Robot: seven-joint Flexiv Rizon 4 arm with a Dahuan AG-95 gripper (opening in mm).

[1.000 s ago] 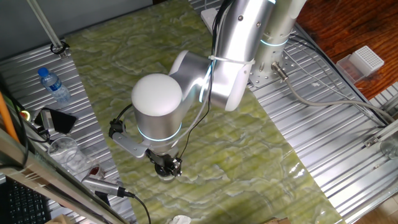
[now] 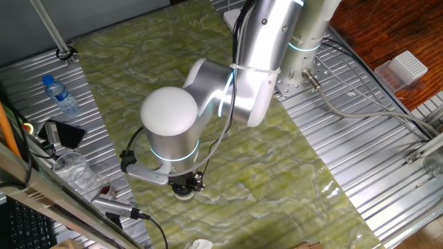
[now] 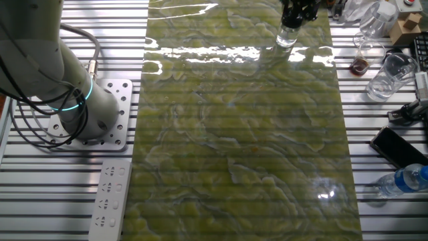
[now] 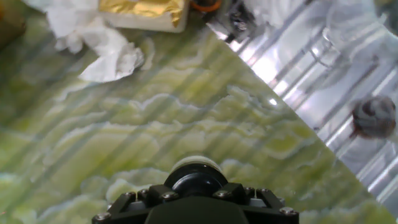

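Note:
A small clear jar (image 3: pixel 287 35) is at the far side of the green marbled sheet, upright or nearly so. My gripper (image 3: pixel 297 12) is at its top, partly cut off by the upper edge of exterior view 2. In the wrist view, the fingers (image 4: pixel 239 191) close in from both sides on a round black top (image 4: pixel 196 177) with a pale rim beyond it. From above in exterior view 1, the gripper (image 2: pixel 185 183) partly covers the jar. Whether the jar's base touches the sheet cannot be told.
Crumpled white tissue (image 4: pixel 112 59) and a white box with gold foil (image 4: pixel 152 14) lie ahead of the gripper. Clear cups (image 3: pixel 392 77), a phone (image 3: pixel 398 148) and a water bottle (image 3: pixel 404 181) line the metal slats beside the sheet. The sheet's middle (image 3: pixel 241 140) is bare.
The arm's white-capped wrist has shifted slightly left and down in exterior view 1, and its tilt has changed. The gripper stays near the same spot, now more hidden beneath the wrist.

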